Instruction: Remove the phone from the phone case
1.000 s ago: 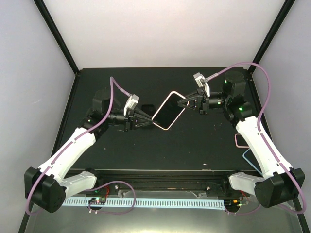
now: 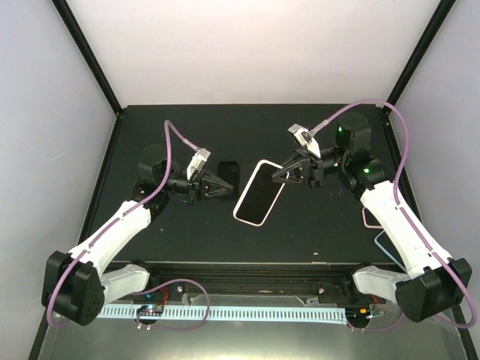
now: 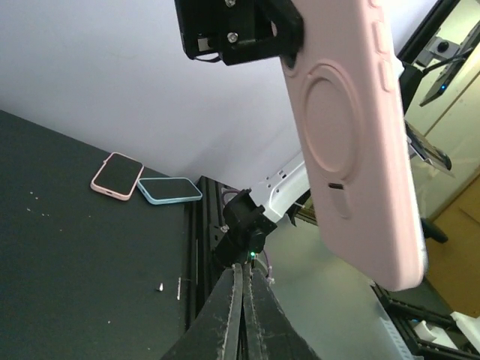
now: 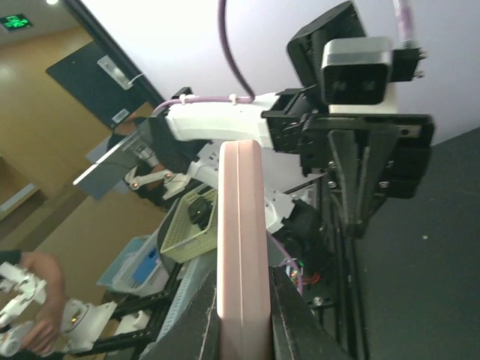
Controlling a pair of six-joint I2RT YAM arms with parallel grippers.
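A phone (image 2: pixel 260 193) with a dark screen sits in a pink case (image 3: pixel 330 127), held up above the table and tilted. My right gripper (image 2: pixel 277 176) is shut on the cased phone by its upper right edge. The right wrist view shows the pink case (image 4: pixel 241 225) edge-on between the fingers. The screen fills the case's frame, with no gap that I can see. My left gripper (image 2: pixel 229 189) is shut with nothing between its fingertips, apart from the case and to its left.
A dark flat object (image 2: pixel 229 171) lies on the black table (image 2: pixel 187 236) behind the left gripper's tips. On the right side lie a pink-rimmed phone (image 3: pixel 118 175) and a blue-rimmed phone (image 3: pixel 170 189). The table's front middle is clear.
The right gripper has brought the cased phone nearer the table's front and turned it steeper. Earlier the left fingertips met the case's lower left edge; now they are apart from it. My left gripper missed the cased phone when its fingers closed at that edge.
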